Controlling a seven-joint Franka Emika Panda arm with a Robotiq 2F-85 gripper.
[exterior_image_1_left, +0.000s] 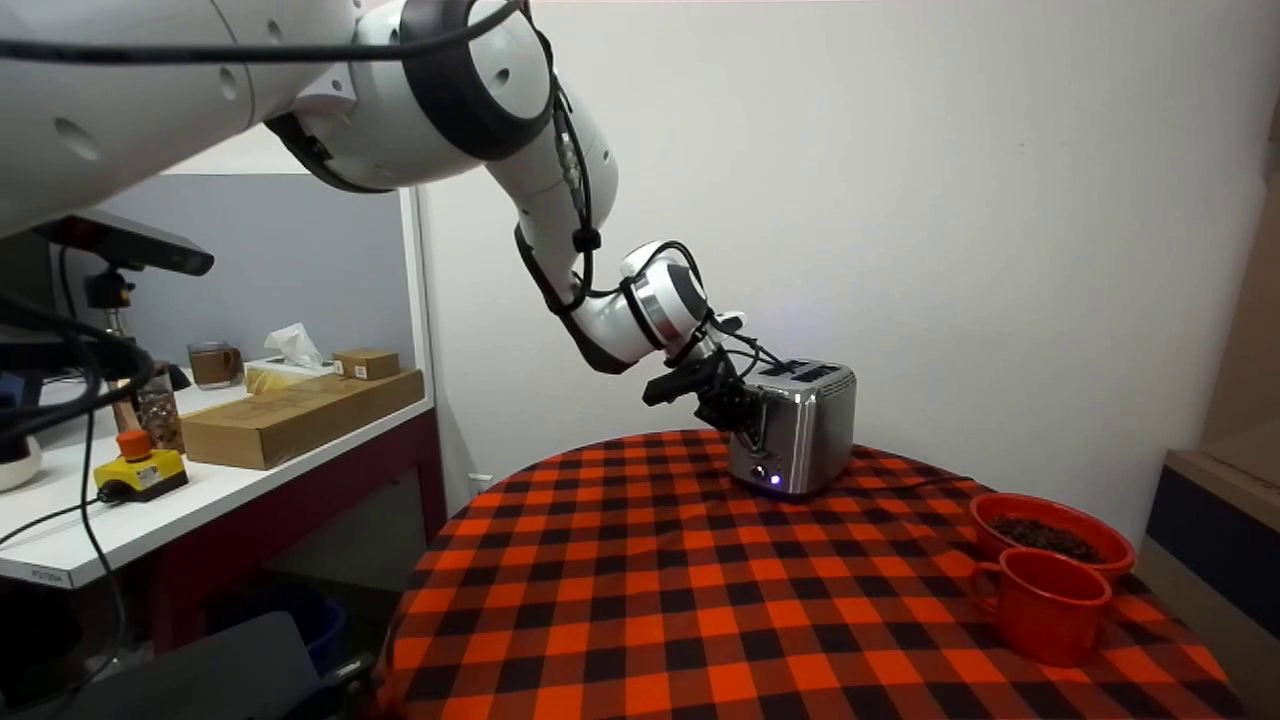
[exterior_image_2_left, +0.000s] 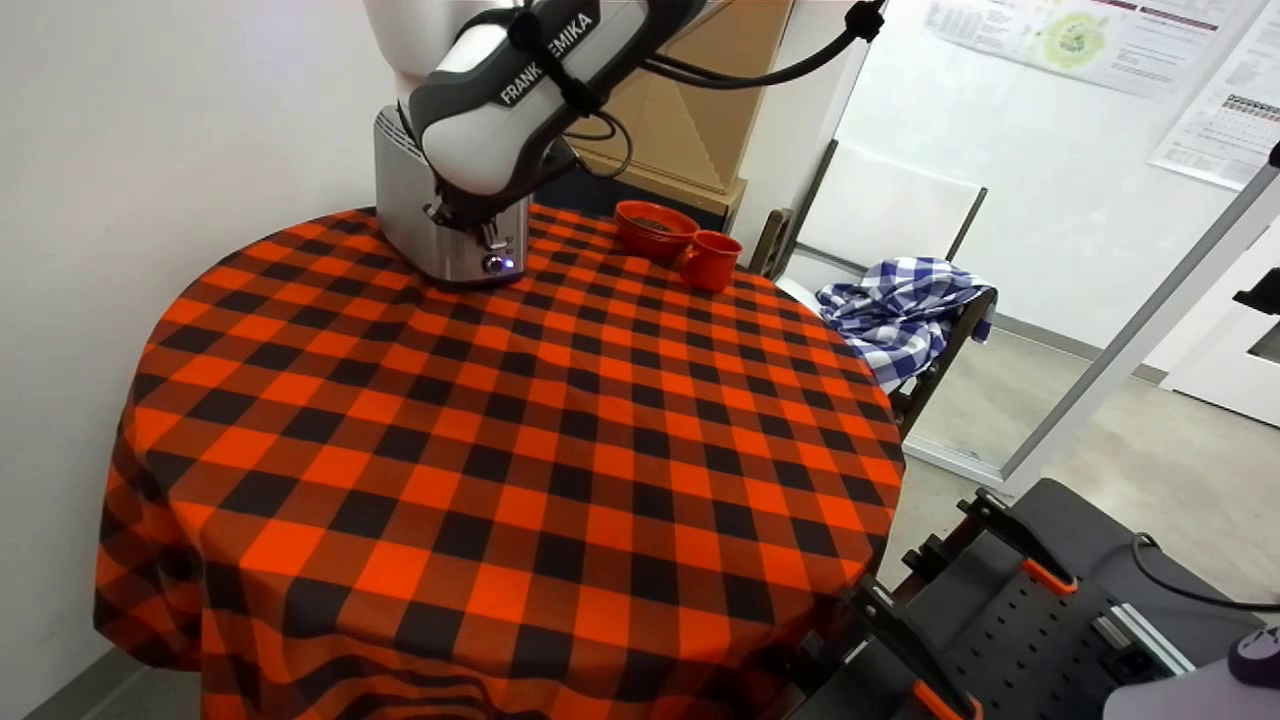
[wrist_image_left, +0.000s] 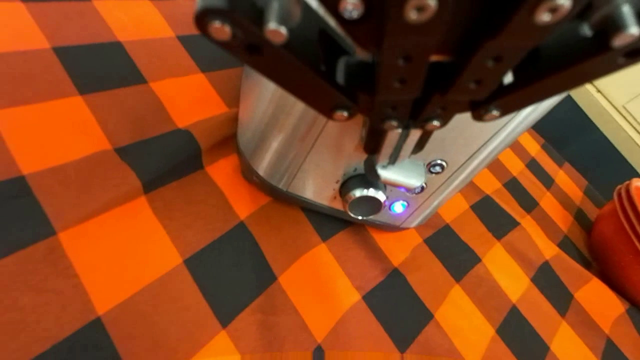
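A silver toaster (exterior_image_1_left: 816, 420) stands upright on the table at the back, against the wall; in exterior view 2 the arm hides part of the toaster (exterior_image_2_left: 414, 198). My gripper is shut at the toaster's front face, its fingertips just above the metal lever (wrist_image_left: 403, 174), apparently touching it. No object shows between the fingers. The lever sits low, beside the round dial (wrist_image_left: 364, 201) and the small buttons (wrist_image_left: 436, 167). A blue-violet light (wrist_image_left: 398, 207) glows near the dial.
A red bowl (exterior_image_1_left: 1017, 506) of dark bits and a red mug (exterior_image_1_left: 1046, 612) stand at the table's right. The toaster's cord (exterior_image_1_left: 918, 484) runs along the back. The middle of the checked tablecloth (exterior_image_1_left: 648, 576) is clear.
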